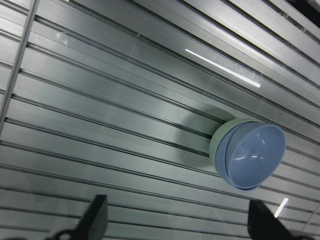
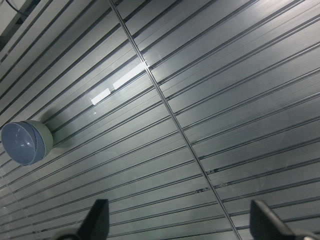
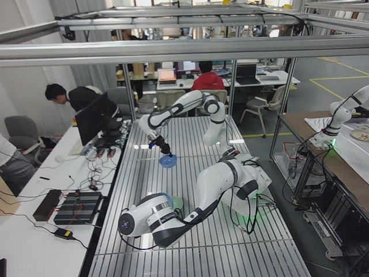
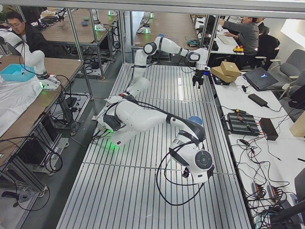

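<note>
Two blue bowls nested in a green bowl (image 1: 250, 155) sit right of centre in my left wrist view; the same stack (image 2: 22, 142) is at the left in my right wrist view. My left gripper and right gripper stand open above the slatted table, nothing between their fingers. In the camera left view, a blue bowl (image 3: 168, 163) is below the far arm's dark gripper; a green bowl (image 3: 177, 203) is partly hidden by the near arm. In the camera right view, blue (image 4: 195, 119) shows behind the near arm.
Most of the slatted table (image 2: 240, 130) is bare. A white desk (image 3: 34, 248) with monitor, cables and black boxes runs along one side, a wooden table (image 4: 35, 109) along the other. Metal frame posts stand around, with people behind.
</note>
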